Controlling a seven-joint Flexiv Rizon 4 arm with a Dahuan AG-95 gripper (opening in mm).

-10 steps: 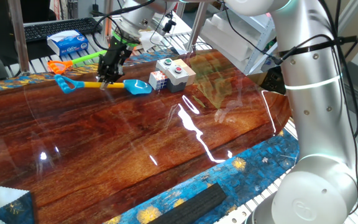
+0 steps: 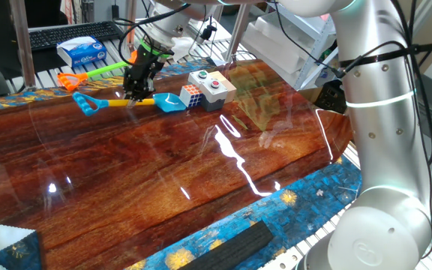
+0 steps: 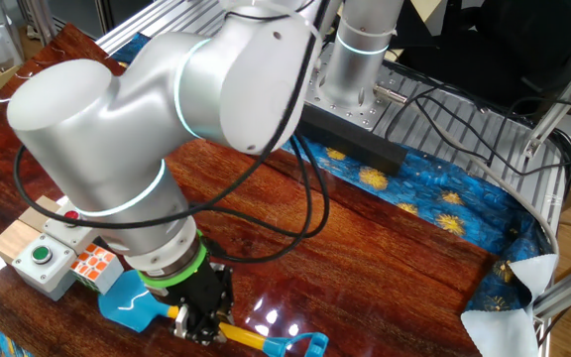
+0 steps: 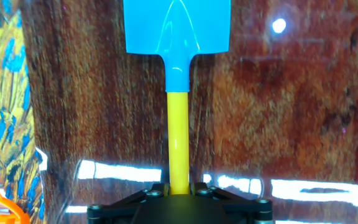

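The toy shovel lies lengthwise under my wrist, with a blue blade (image 4: pixel 178 28) and a yellow handle (image 4: pixel 178 137). My gripper is shut on that handle, one finger to each side of it. In exterior view 1 the gripper (image 2: pixel 132 99) grips near mid-handle, the blue blade (image 2: pixel 170 103) pointing right and the blue grip end (image 2: pixel 88 103) left. Exterior view 2 has the gripper (image 3: pixel 206 332) low over the table, partly covering the handle. Whether the shovel touches the tabletop, I cannot tell.
Close by the blade are a patterned cube (image 2: pixel 191 96) and a button box (image 2: pixel 208 86). An orange and green toy (image 2: pixel 96 73) lies behind the shovel, a tissue box (image 2: pixel 82 52) farther back. The wooden tabletop (image 2: pixel 126 172) is clear toward the front.
The shovel and my gripper have shifted slightly right together in exterior view 1, bringing the blade closer to the cube. The gripper has stayed on the handle.
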